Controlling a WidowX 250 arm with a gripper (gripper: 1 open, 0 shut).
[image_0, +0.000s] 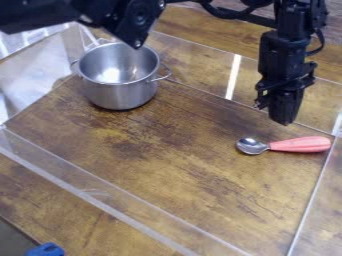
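My black gripper (282, 114) hangs at the right, shut, with nothing visible between its fingers, above and behind a spoon (251, 145) with a pink handle (301, 144). The spoon lies on the wooden table, apart from the gripper, its bowl toward the left and its handle toward the right.
A steel pot (118, 92) with two handles stands at the upper left. The wooden table (127, 175) is clear in the middle and front. A small blue object (44, 249) sits at the bottom left corner.
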